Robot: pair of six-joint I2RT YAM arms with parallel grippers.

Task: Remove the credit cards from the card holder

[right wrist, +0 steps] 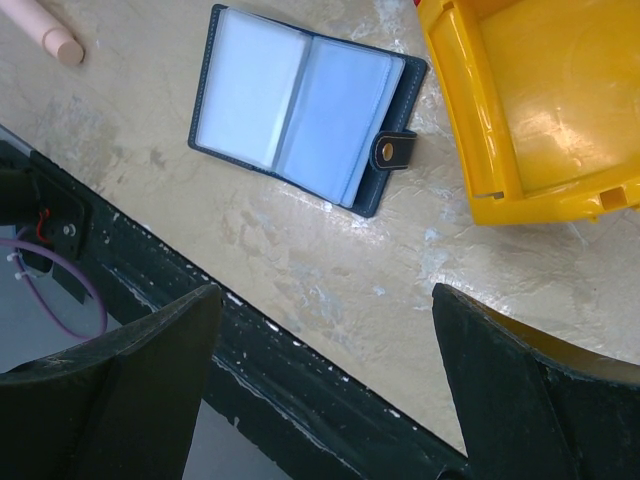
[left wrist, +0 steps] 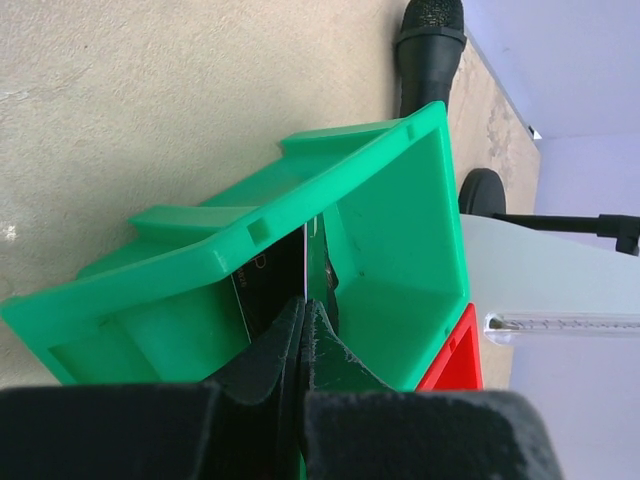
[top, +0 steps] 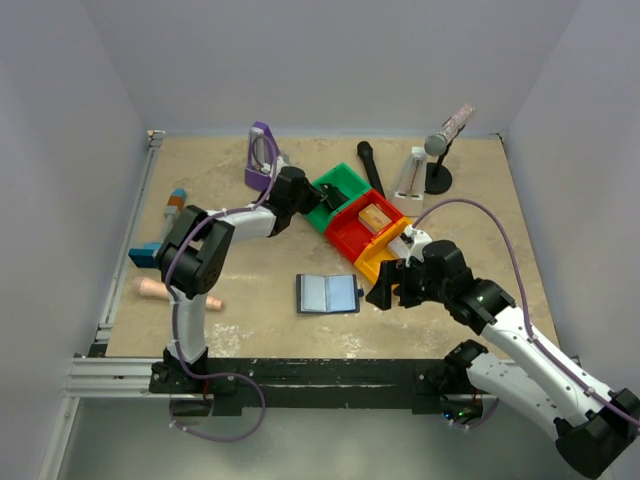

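My left gripper is shut, its tips inside the green bin (left wrist: 400, 250) at dark flat cards (left wrist: 268, 280); whether anything thin is between them is unclear. An open card holder (top: 327, 293) with pale sleeves lies flat on the table in front of the bins, and fills the upper middle of the right wrist view. My right gripper stands open beside it, near the yellow bin (right wrist: 545, 100), with nothing between its fingers.
The red bin (top: 350, 232) joins the green and yellow ones. A microphone (top: 369, 160), white stand (top: 411, 180) and purple object (top: 257, 160) line the back. Tools lie at left. The table's front middle has the open card holder on it.
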